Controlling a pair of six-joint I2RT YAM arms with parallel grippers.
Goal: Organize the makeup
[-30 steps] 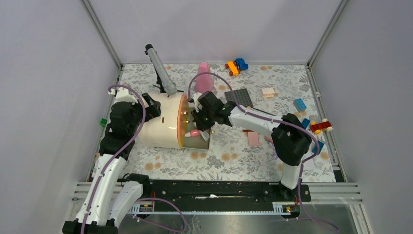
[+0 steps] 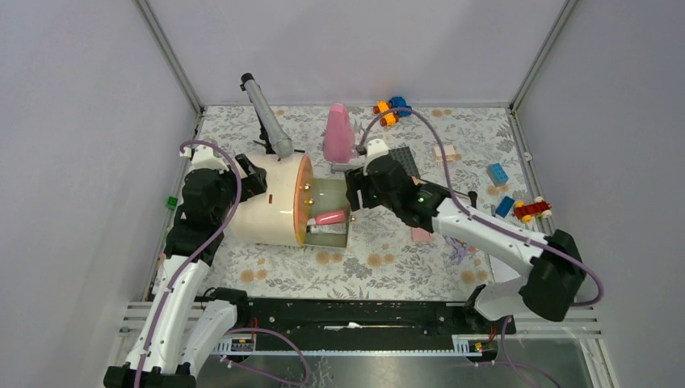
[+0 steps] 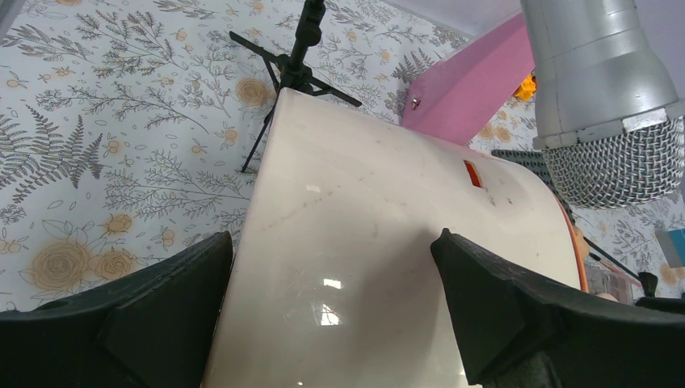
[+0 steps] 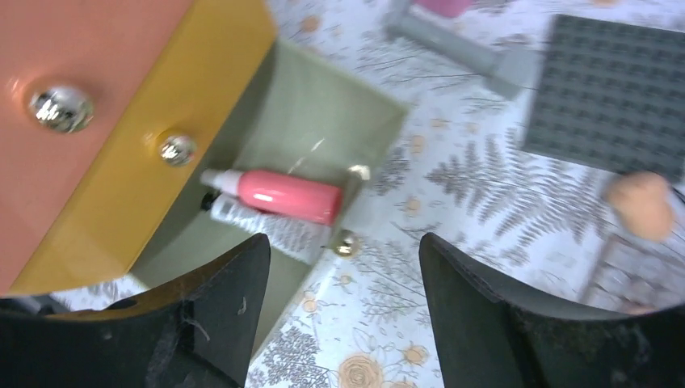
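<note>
A cream cylindrical makeup organizer (image 2: pixel 262 206) lies with its lower drawer (image 4: pixel 307 121) pulled out; inside are a red tube (image 4: pixel 283 194) and a white tube (image 4: pixel 275 230). My left gripper is open around the organizer's rear top. My right gripper stands open, raised above the drawer's outer edge, with nothing between its fingers.
A dark grey mat (image 4: pixel 606 89), a peach sponge (image 4: pixel 638 202) and brushes lie right of the drawer. A pink object (image 2: pixel 338 133) and microphone stand (image 3: pixel 291 65) are behind the organizer; toy cars (image 2: pixel 533 208) and blocks lie toward the edges.
My right gripper has risen and moved right from inside the drawer, uncovering the two tubes lying there; the white tube now lies flat. The left arm has not moved.
</note>
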